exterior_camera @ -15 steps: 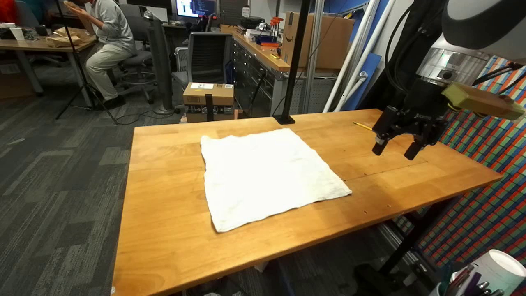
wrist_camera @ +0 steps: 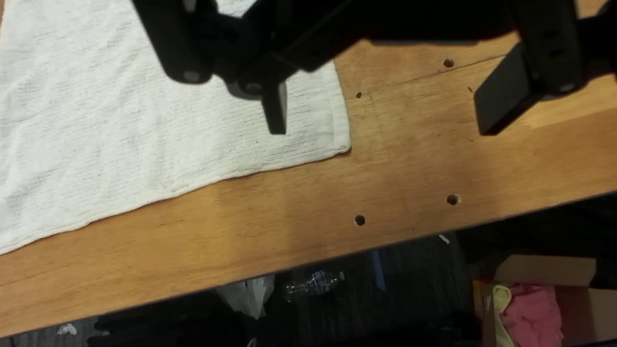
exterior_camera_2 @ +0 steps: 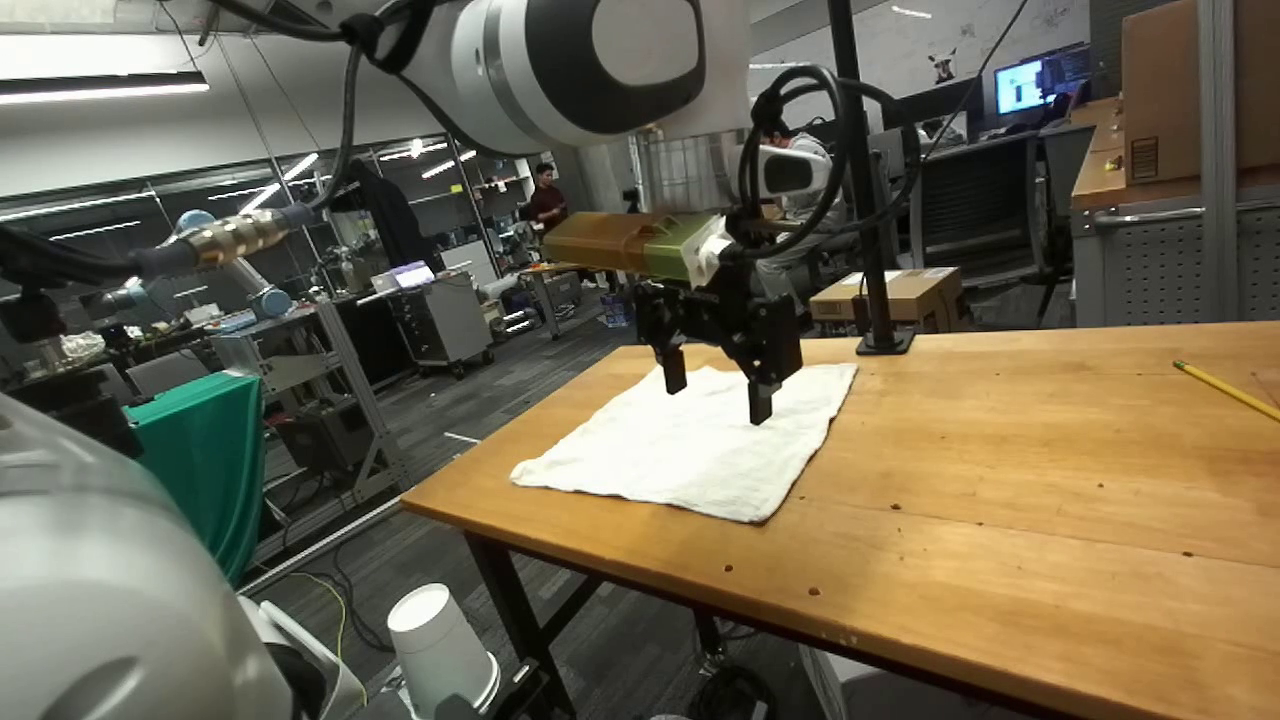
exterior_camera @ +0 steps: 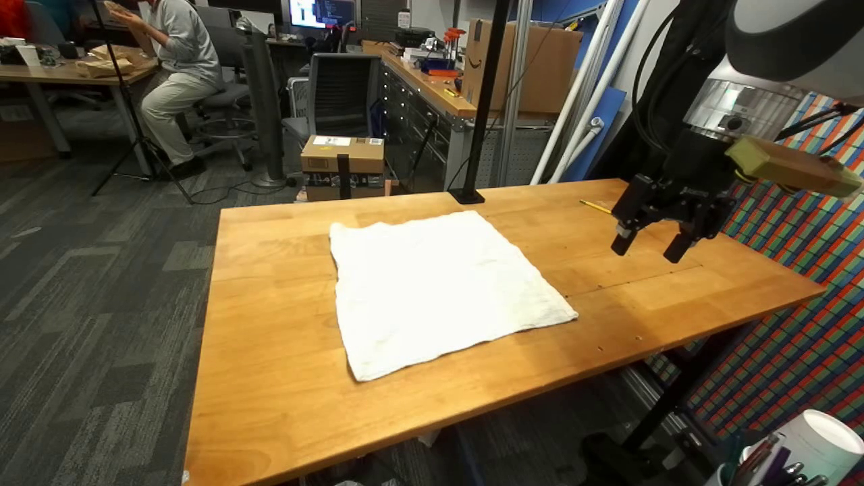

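A white cloth (exterior_camera: 445, 287) lies spread nearly flat on the wooden table (exterior_camera: 275, 421), its edges slightly wavy. My gripper (exterior_camera: 648, 250) is open above the table, to the right of the cloth in exterior view 1. Exterior view 2 shows the gripper (exterior_camera_2: 717, 396) in front of the cloth (exterior_camera_2: 672, 450), with only air between its fingers. Looking down in the wrist view, one cloth corner (wrist_camera: 332, 136) shows between the two fingertips of the gripper, well below them. Part of the cloth is hidden behind the gripper there.
A yellow pencil (exterior_camera: 596, 206) lies toward the back of the table. At the far edge a black post (exterior_camera: 467, 194) stands clamped. Bare wood surrounds the cloth; the near table edge runs close by it. Below sits an open box (wrist_camera: 541, 266) with coloured cloths.
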